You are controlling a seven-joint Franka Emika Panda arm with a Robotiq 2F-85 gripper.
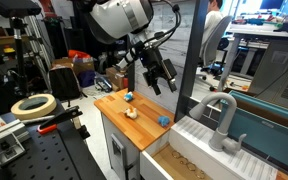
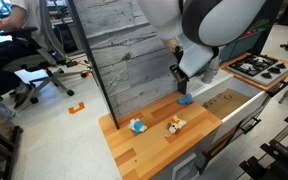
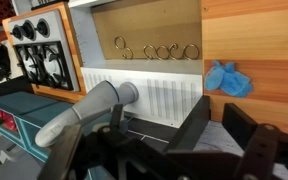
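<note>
My gripper (image 1: pixel 162 85) hangs above the wooden counter (image 1: pixel 112 104) with its fingers apart and nothing visible between them. On the counter's drawer side lies a small blue object (image 1: pixel 164 121), which the wrist view shows as a crumpled blue shape (image 3: pixel 228 79), ahead of the dark fingers and clear of them. Farther along the wood are a blue-and-white item (image 2: pixel 137 125) and a brown-and-white plush-like toy (image 2: pixel 175 125). Beside the counter an open drawer (image 3: pixel 164 20) shows several thin rings on its brown floor.
A grey curved faucet (image 1: pixel 222 115) rises past the white ledge. The stove top (image 2: pixel 259 68) is beyond the drawer. A grey plank-patterned wall (image 2: pixel 134 75) backs the counter, and a dark post (image 1: pixel 191 50) stands close to the arm.
</note>
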